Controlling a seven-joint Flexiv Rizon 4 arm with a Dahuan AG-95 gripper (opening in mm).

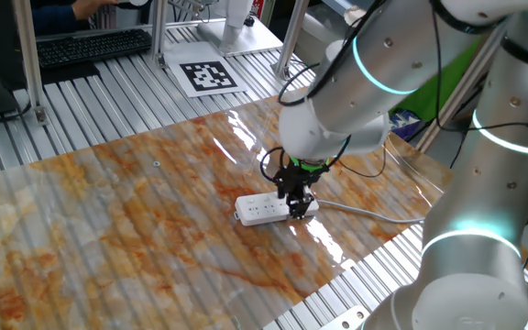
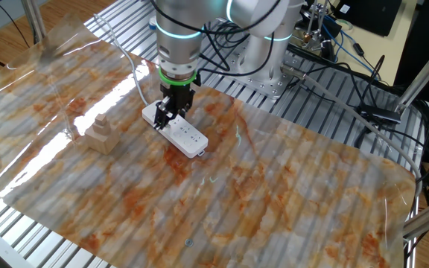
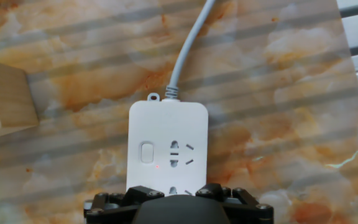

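Observation:
A white power strip [image 1: 262, 209] lies flat on the marbled sheet, with sockets up. My gripper [image 1: 291, 203] is over its cable end, pointing down. The wrist view shows the strip's switch [image 3: 146, 152] and a column of sockets running down out of sight behind the gripper. Black fingers [image 3: 146, 192] stand apart across the strip there, and white casing shows between them. In exterior view 2 the gripper [image 2: 165, 119] covers part of the strip [image 2: 188, 138]. I see nothing held; whether the tips touch the casing is hidden.
A pale wooden block [image 2: 101, 137] stands on the sheet beside the strip. The strip's grey cable [image 3: 188, 46] trails away from its end. Much of the marbled sheet [image 2: 289, 186] is clear. A printed marker [image 1: 207, 76] lies beyond it on the metal slats.

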